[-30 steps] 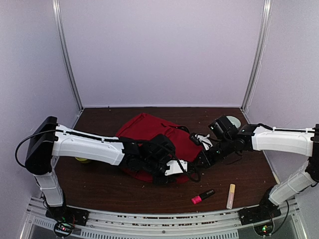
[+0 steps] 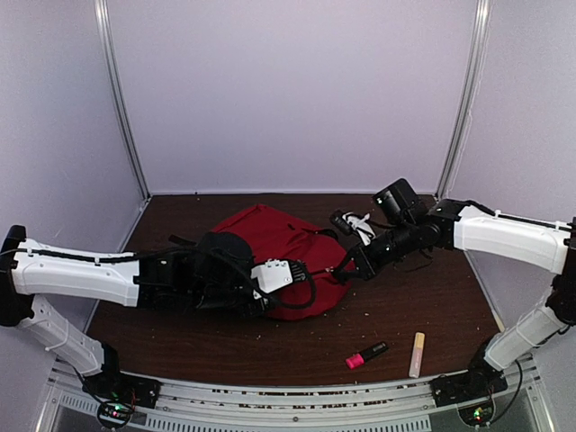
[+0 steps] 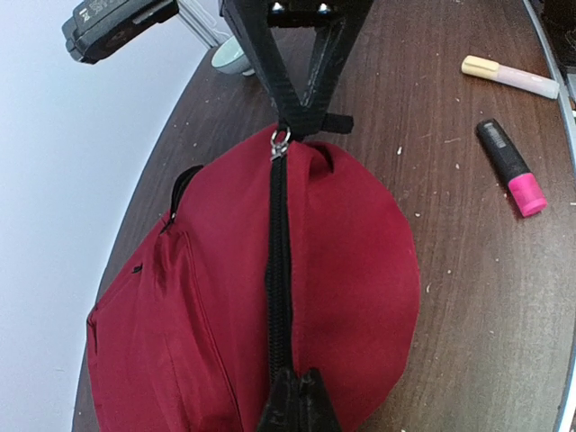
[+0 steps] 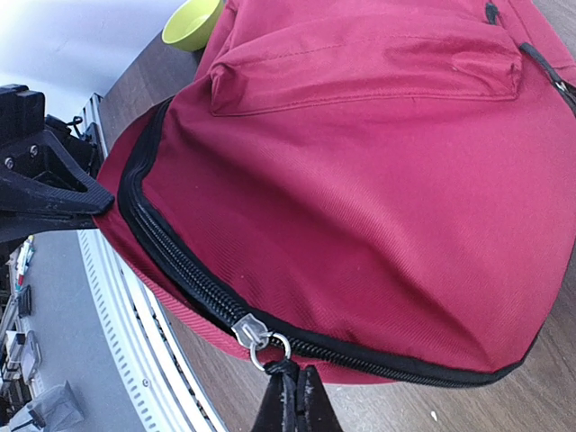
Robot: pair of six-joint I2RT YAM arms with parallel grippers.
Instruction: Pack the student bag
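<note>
The red bag (image 2: 279, 232) lies in the middle of the table with its black zipper (image 3: 280, 261) facing up toward the left wrist camera. My left gripper is shut on the bag's fabric beside the zipper. On the cord of the metal zipper pull (image 4: 251, 331) my right gripper is shut, at a distance along the zipper from the left one. A black marker with a pink cap (image 2: 366, 355) and a pale marker with a yellow cap (image 2: 417, 355) lie apart on the table, right of the bag's front.
A pale bowl (image 3: 232, 58) stands beyond the bag in the left wrist view, and a yellow-green bowl (image 4: 191, 23) shows behind it in the right wrist view. Both arms reach low across the bag. The table's front left is bare.
My left gripper has moved leftward and back along the bag. The right gripper shifted slightly back and left. Both markers have stayed put.
</note>
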